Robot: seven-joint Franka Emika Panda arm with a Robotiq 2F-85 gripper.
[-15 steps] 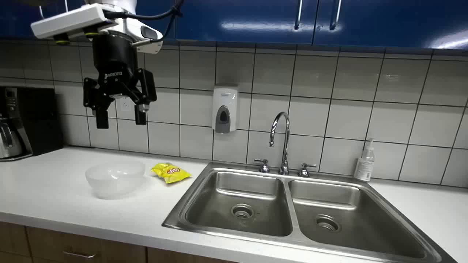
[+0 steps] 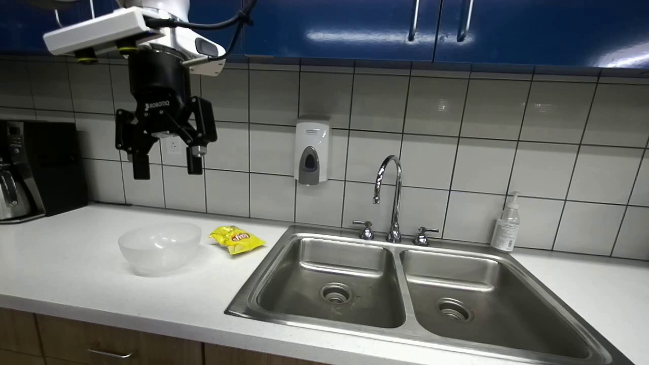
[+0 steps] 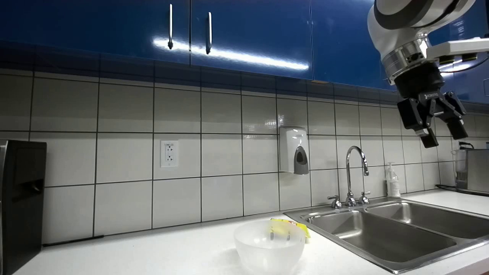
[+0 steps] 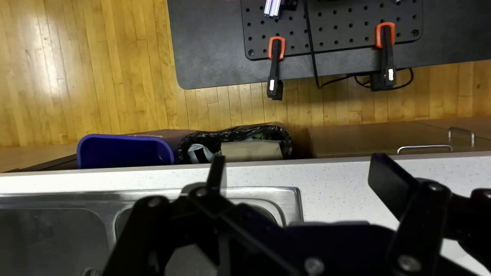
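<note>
High above the counter, my gripper hangs open with its fingers apart and nothing between them. Exterior view 2 shows the same gripper at the upper right. A translucent white bowl stands upright on the counter left of the sink, looking empty in exterior view 1. Just right of it, apart from it there, lies a yellow Lay's chip bag. In exterior view 2 the bowl partly hides the bag. Neither bowl nor bag appears in the wrist view, where the fingers frame the counter's front edge.
A double steel sink with a tall faucet fills the counter's right part. The coffee maker is at the far left. Blue cabinets hang overhead. A soap bottle stands behind the sink. White counter is clear around the bowl's left.
My gripper appears a hair lower than a second ago, still open. The bowl and the bag have not moved.
</note>
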